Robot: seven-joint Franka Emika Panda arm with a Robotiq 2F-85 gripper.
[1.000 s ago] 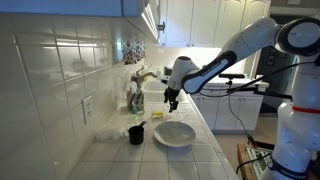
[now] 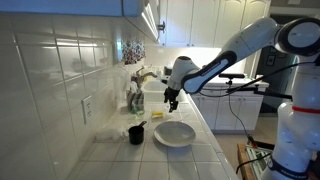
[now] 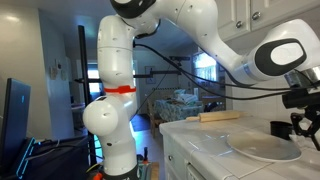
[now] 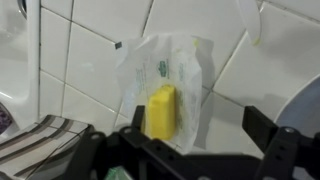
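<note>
My gripper is open above the counter, its two dark fingers wide apart with nothing between them. Below it in the wrist view, a yellow object (image 4: 161,112) rests on, or inside, a crumpled translucent white sheet or bag (image 4: 190,65); which of these I cannot tell. The first exterior view shows the same yellow piece (image 2: 159,115) small on the tiles, close to the gripper (image 2: 172,104) and lower than it. Toward the near side lies a large white oval plate (image 2: 175,134).
A black pot (image 2: 136,134) stands left of the plate, near the tiled wall. Bottles (image 2: 138,103) and the sink (image 4: 22,60) lie farther back. In the second exterior view, a tan item (image 3: 221,116) sits on the counter. The near tiles are clear.
</note>
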